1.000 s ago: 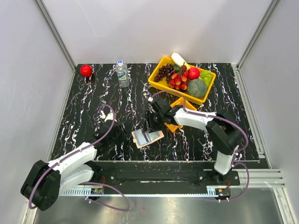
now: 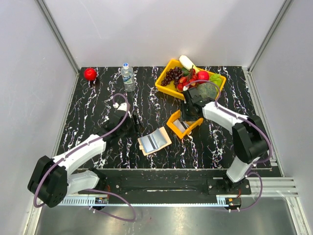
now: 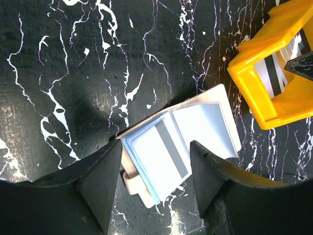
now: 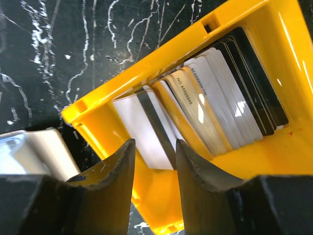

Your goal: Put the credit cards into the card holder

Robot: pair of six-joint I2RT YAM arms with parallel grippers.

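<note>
The card holder lies open on the table, beige outside with clear sleeves; a white card with a dark stripe shows in its left sleeve. Right of it, the yellow card box holds several cards, among them white striped ones, beige ones and black ones. Above that box my right gripper is open, its fingertips over the striped cards, nothing held. My left gripper hovers just left of the holder, fingers apart and empty.
A yellow basket of fruit and vegetables stands behind the card box. Toward the back left are a water bottle and a red ball-shaped item. Bare table lies between these and the holder.
My right gripper has moved from over the holder rightward and back to above the card box. The left arm has shifted slightly toward the holder.
</note>
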